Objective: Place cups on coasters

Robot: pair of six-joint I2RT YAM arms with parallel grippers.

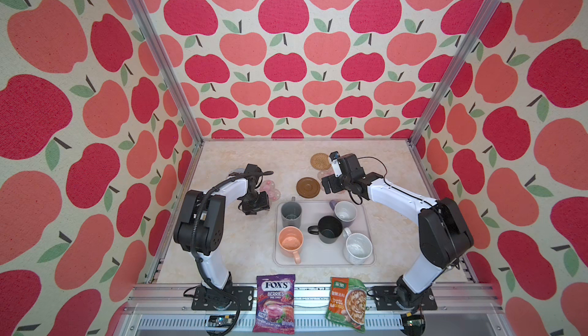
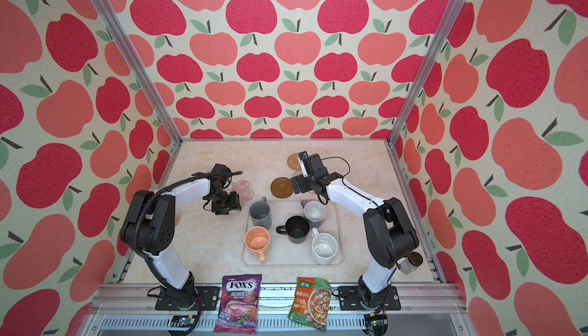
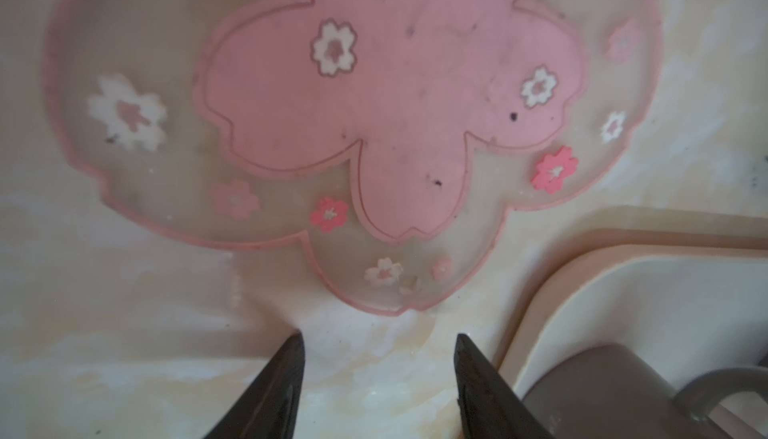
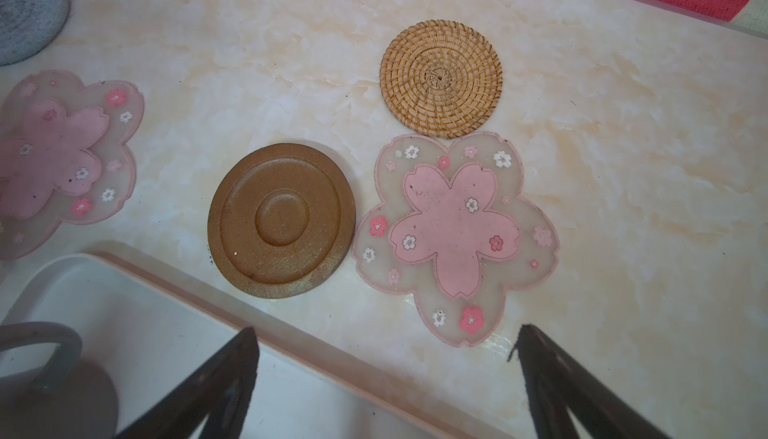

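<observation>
Several mugs stand in the tray (image 1: 318, 258): a grey mug (image 1: 291, 215), an orange mug (image 1: 291, 240), a black mug (image 1: 329, 229), a white mug with a purple handle (image 1: 345, 213) and a larger white mug (image 1: 357, 249). Behind the tray lie a brown coaster (image 4: 281, 220), a woven coaster (image 4: 441, 78) and a pink flower coaster (image 4: 456, 227), all bare. Low in front of a second flower coaster (image 3: 416, 95), my left gripper is open and empty. Open and empty too, my right gripper hangs over the tray's back edge.
A grey round coaster (image 4: 28, 15) lies at the far left of the right wrist view. Two snack packets, one purple (image 1: 275, 303) and one green-orange (image 1: 347, 303), lie at the front rail. The table's back strip is free.
</observation>
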